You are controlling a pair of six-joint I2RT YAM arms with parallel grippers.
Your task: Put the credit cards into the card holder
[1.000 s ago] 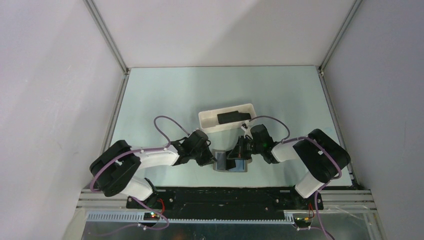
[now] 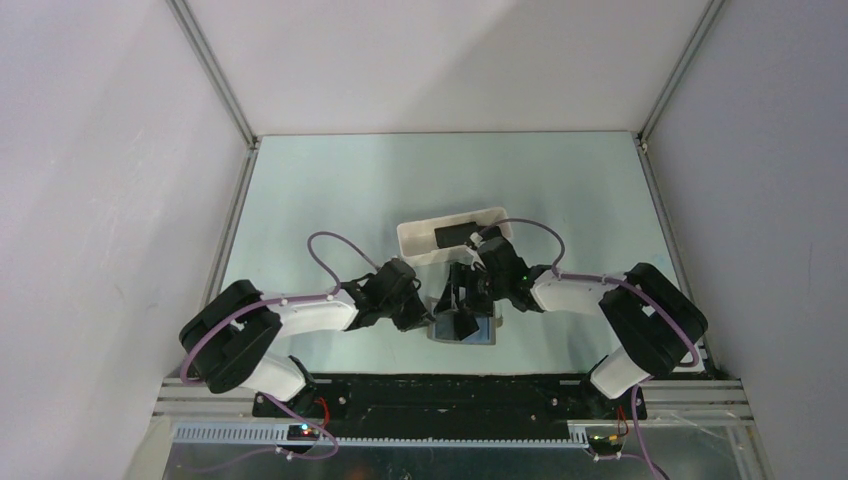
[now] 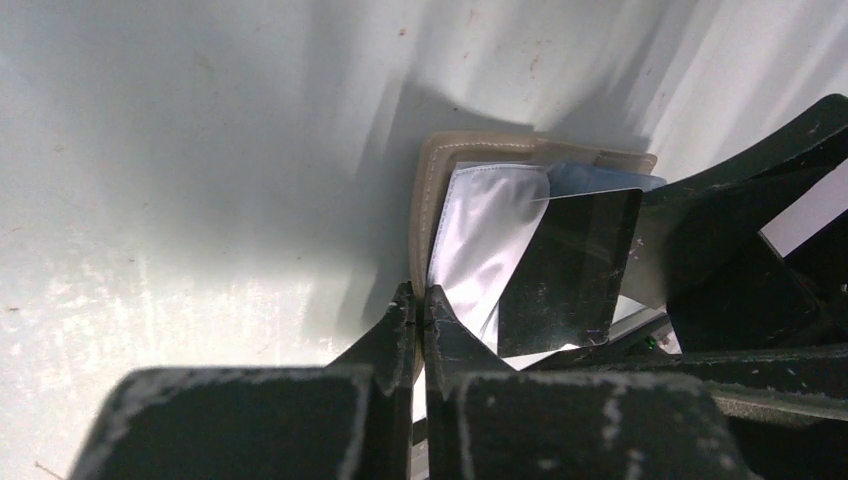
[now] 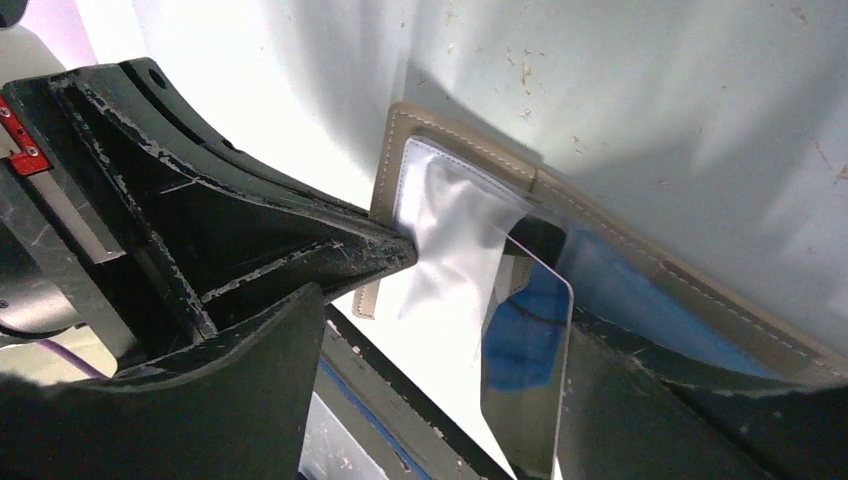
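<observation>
The tan-edged card holder (image 2: 485, 335) lies spread on the table near the front, with white and blue pockets. A glossy black card (image 3: 570, 275) is slanted over its white flap (image 3: 490, 215); how deep it sits in a pocket cannot be told. My left gripper is shut at the holder's tan left edge, its tips pinching that rim. Over the holder, my right gripper stands open, fingers (image 4: 230, 390) wide apart on either side of the card, whose thin bright edge (image 4: 570, 330) shows between them. Nothing is held there.
Behind the holder, a white tray (image 2: 418, 241) contains dark cards (image 2: 455, 236), partly covered by the right arm. Both arms crowd the space round the holder. Open table (image 2: 330, 190) lies at the back and both sides.
My right gripper has opened wide and its wrist has shifted left and back, now covering part of the tray. The left arm stays still at the holder's edge.
</observation>
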